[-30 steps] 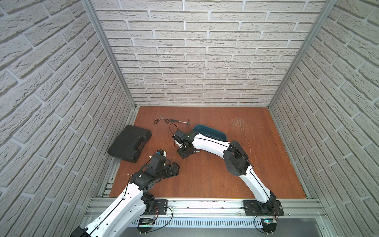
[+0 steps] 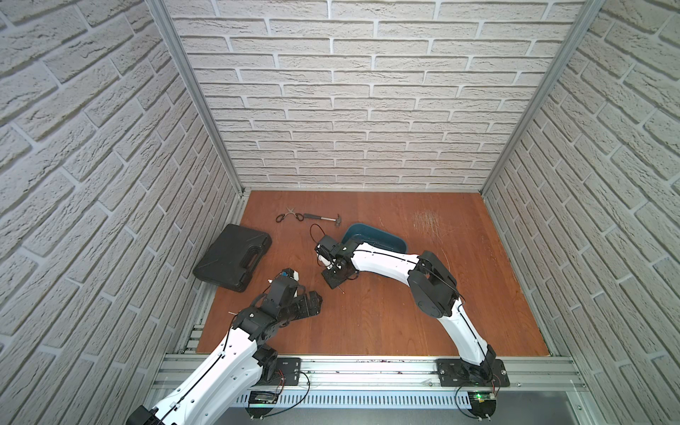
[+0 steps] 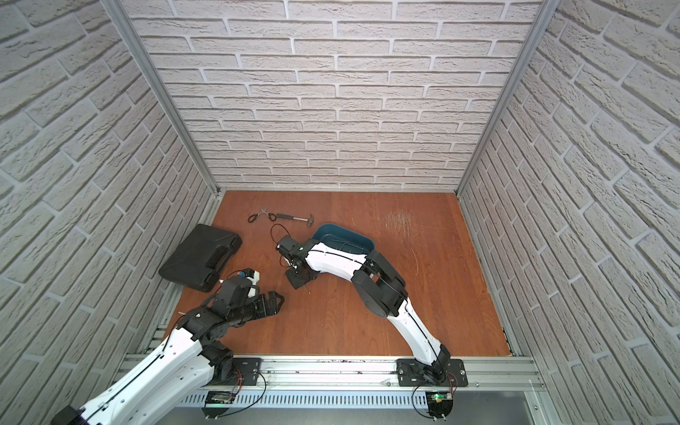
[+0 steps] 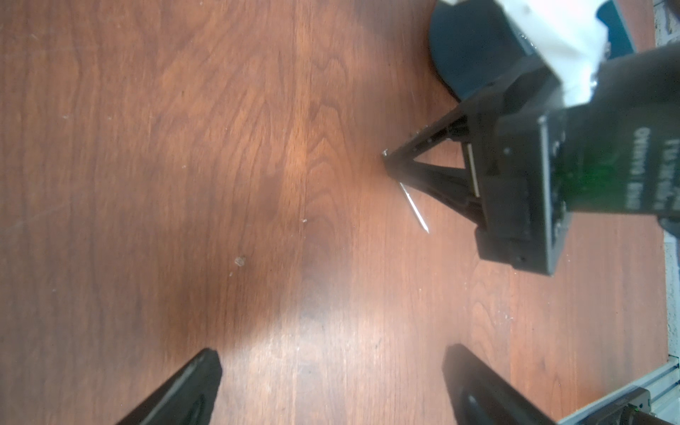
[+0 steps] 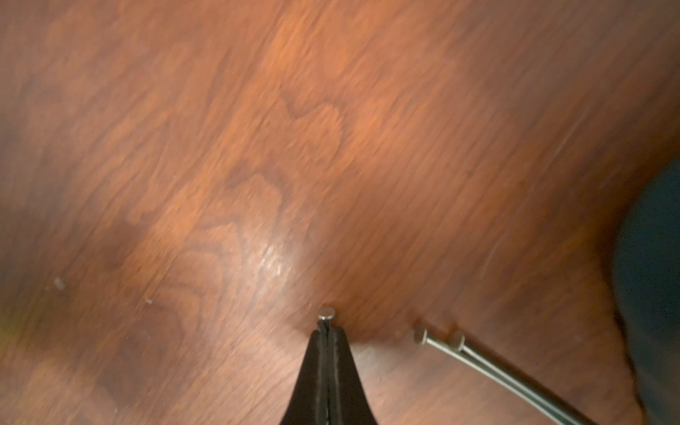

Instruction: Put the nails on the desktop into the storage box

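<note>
In the left wrist view, my right gripper is shut low over the wooden desktop. A thin silver nail [image 4: 415,209] runs through its fingertips, head on one side and point on the other. The right wrist view shows that nail's head [image 5: 326,312] just beyond the shut tips. Two more nails [image 5: 488,367] lie side by side on the wood to the right, their far ends cut off. My left gripper stands open and empty, away from the nail. The dark blue storage box [image 2: 367,228] is behind the right forearm, which hides part of it.
A black case [image 2: 232,256] lies at the left edge. Scissors [image 2: 289,215] and a hammer [image 2: 322,217] rest at the back. Pale scratches [image 2: 426,221] are spread at the back right. The desk's front middle is clear.
The left arm has stayed where it was.
</note>
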